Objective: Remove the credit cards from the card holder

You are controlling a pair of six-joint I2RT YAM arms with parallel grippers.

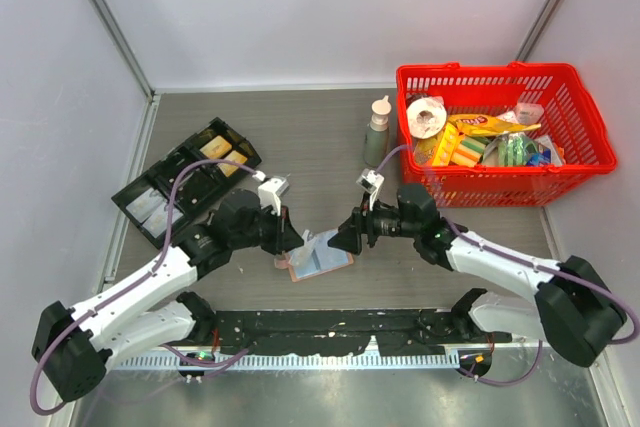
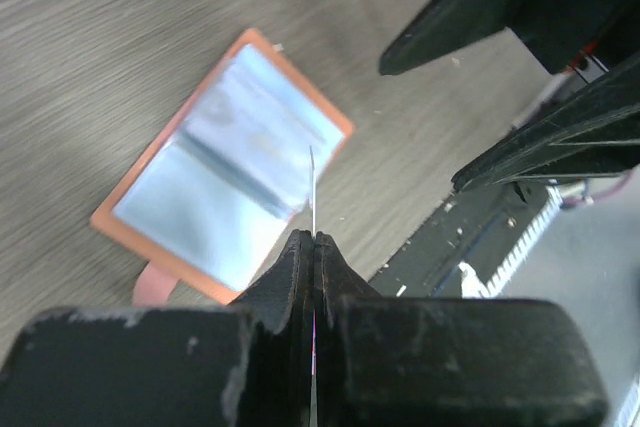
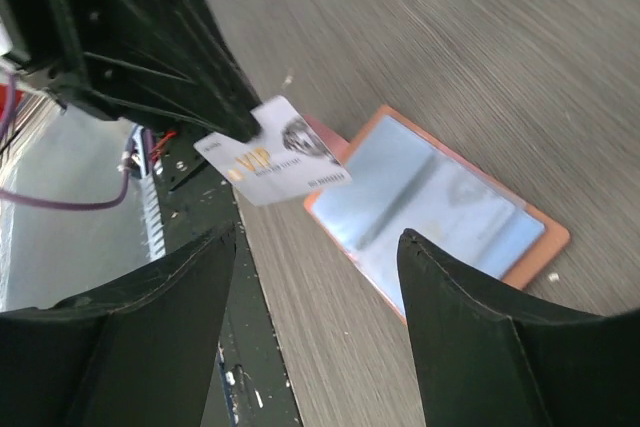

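Note:
The opened card holder [image 1: 325, 257], pale blue inside with an orange-tan border, lies flat on the table between my arms. A white VIP card [image 3: 275, 159] is clear of the holder, its corner pinched in my left gripper. Edge-on, the card [image 2: 312, 192] rises as a thin line from the left fingertips [image 2: 305, 252]. Spread apart beside the holder, my right gripper has nothing between its fingers. Whether other cards remain inside the holder [image 2: 200, 227] is hard to tell; clear pocket flaps cover part of it.
A black compartment tray [image 1: 160, 202] is at the left back. To the right stands a full red basket [image 1: 480, 187], with a grey-green bottle [image 1: 376, 139] beside it. Bare table [image 1: 320, 167] lies behind the holder.

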